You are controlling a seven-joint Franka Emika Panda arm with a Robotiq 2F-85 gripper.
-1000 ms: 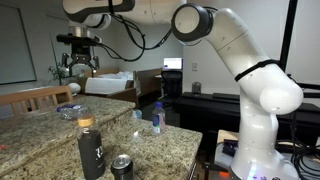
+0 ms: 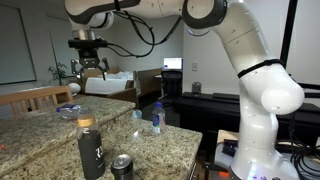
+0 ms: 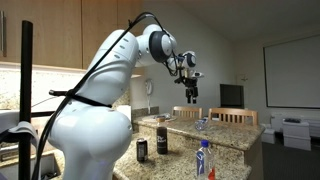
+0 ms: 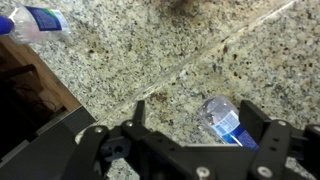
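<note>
High above the raised granite counter hangs my gripper (image 2: 91, 75), pointing down with its fingers open. In the wrist view the two fingers of the gripper stand wide apart, with nothing held. A clear bottle with a blue label (image 4: 229, 123) shows far below, near the right finger, on the granite. Another bottle with a blue cap (image 4: 42, 24) appears at the upper left. In exterior view 1 a water bottle (image 2: 158, 119) stands upright on the lower counter.
A black bottle (image 2: 91, 152) and a dark can (image 2: 122, 167) stand on the lower counter (image 2: 165, 147). Wooden chairs (image 3: 234, 117) line the far side of the raised counter. The air around the gripper is clear.
In exterior view 1 my gripper has shifted to the right and a little lower since about a second ago. The bottles and can have not moved.
</note>
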